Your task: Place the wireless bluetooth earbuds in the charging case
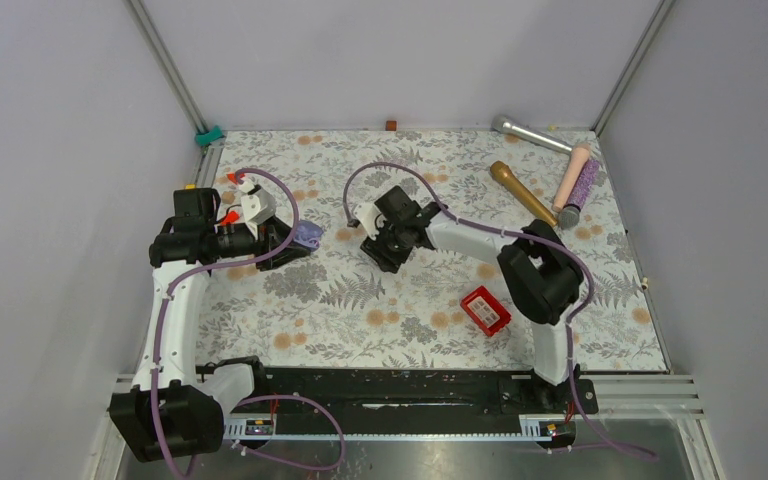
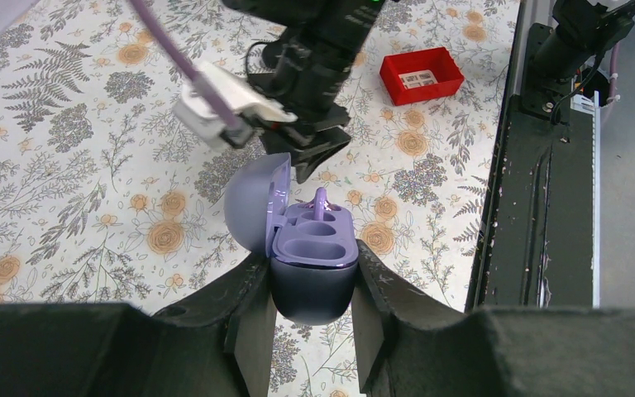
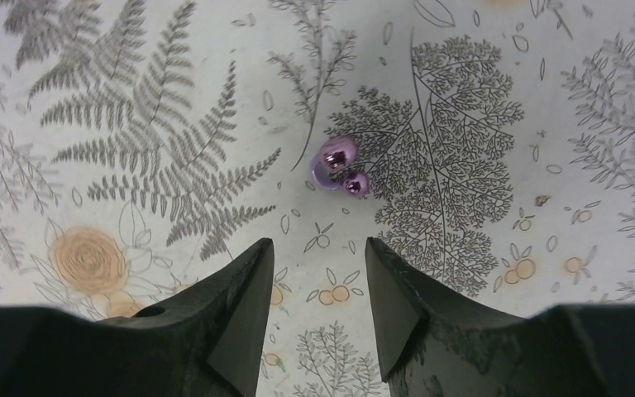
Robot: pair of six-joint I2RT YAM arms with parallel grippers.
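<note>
My left gripper is shut on the lilac charging case [image 2: 310, 240], whose lid stands open with slots facing up and one lilac stem upright in it. In the top view the case [image 1: 308, 235] sits at the left. A small shiny purple earbud [image 3: 339, 163] lies on the floral mat in the right wrist view, just beyond the fingertips of my right gripper, which is open with nothing between its fingers. In the top view that gripper is over the middle of the mat.
A red box [image 1: 485, 310] lies front right. Gold [image 1: 522, 192], silver [image 1: 535, 135], pink and glittery cylinders lie back right. The front middle of the mat [image 1: 350, 320] is clear.
</note>
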